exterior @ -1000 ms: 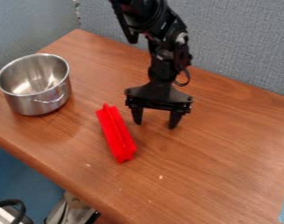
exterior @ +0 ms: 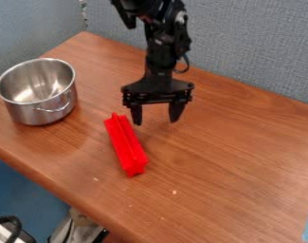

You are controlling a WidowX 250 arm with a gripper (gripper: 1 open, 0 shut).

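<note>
My black gripper (exterior: 156,114) hangs over the middle of the wooden table, its two fingers spread wide with nothing visible between them. In front of it and a little left, a red elongated object (exterior: 126,145) lies on the table. A steel pot (exterior: 37,102) with side handles stands at the left, apart from both.
The table (exterior: 232,171) is clear to the right and at the front right. Grey partitions (exterior: 251,47) stand behind it. Dark cables and fittings show below the table's left front edge.
My gripper has moved left across the table, toward the area above the red object's far end. The red object and the pot have not moved.
</note>
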